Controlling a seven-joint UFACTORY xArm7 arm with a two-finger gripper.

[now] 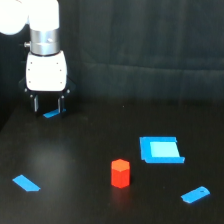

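Note:
At the upper left, my gripper (48, 104) points down with its two dark fingers standing apart, and nothing shows between them. Just below and behind the fingertips lies a small blue strip (53, 113) on the dark surface; whether they touch it I cannot tell. A red block (120, 174) with a six-sided top stands upright in the lower middle, well clear of my gripper. To the right, a pale square (164, 149) is framed in blue.
Another blue strip (26, 183) lies at the lower left, and one more blue piece (195, 195) at the lower right. Between these, the black table (75, 155) is bare. The background is dark, so its far edge is hard to make out.

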